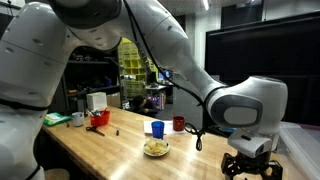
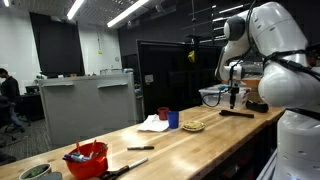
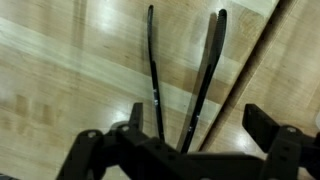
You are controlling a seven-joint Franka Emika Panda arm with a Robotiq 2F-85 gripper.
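Note:
In the wrist view my gripper is open over the wooden table, its two fingers wide apart. Two long, thin black utensil-like pieces lie below: a slimmer one [image 3: 154, 72] on the left and a broader one [image 3: 206, 80] on the right. Both run through the gap between the fingers, and their lower ends pass toward the gripper body. Whether they are joined there, I cannot tell. From the side, the gripper [image 1: 252, 168] points down near the table's right end. A dark flat piece [image 2: 237, 114] lies beneath it in the second exterior view.
A yellow-filled bowl [image 1: 156, 147], a blue cup [image 1: 158, 129] and a dark red mug [image 1: 179, 123] stand mid-table. Farther off are a red container [image 2: 87, 158] and a dark-handled tool [image 2: 124, 169]. Bare wood lies between these groups.

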